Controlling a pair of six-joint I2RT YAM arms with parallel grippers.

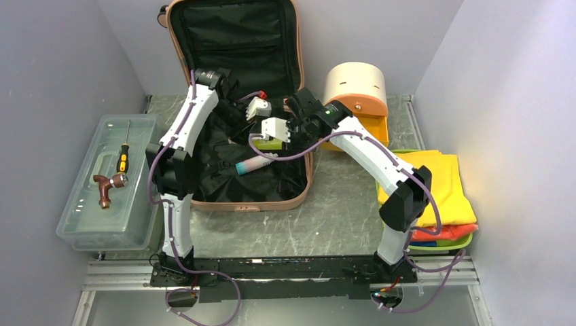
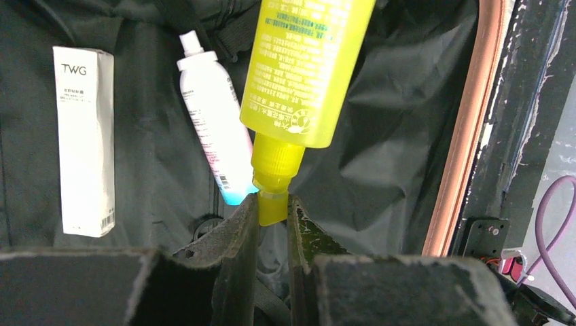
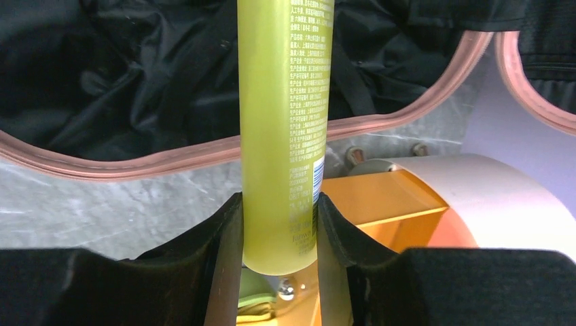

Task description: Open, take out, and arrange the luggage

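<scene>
The open suitcase (image 1: 247, 206) holds a white TWG box (image 2: 84, 139) and a white-and-blue bottle (image 2: 210, 122) on its black lining. Above them, a yellow-green bottle (image 2: 302, 75) hangs between my grippers. My left gripper is shut on its cap end. My right gripper has its fingers against both sides of the bottle's bottom end; whether they press on it or are loosening is hard to tell. In the top view the bottle is mostly hidden under the two wrists.
A lidded clear box (image 1: 81, 217) with a screwdriver and hammer stands at left. A cream-and-orange drawer box (image 1: 353, 78) is at back right, a green basket (image 1: 441, 246) with folded cloths at right. The counter before the suitcase is clear.
</scene>
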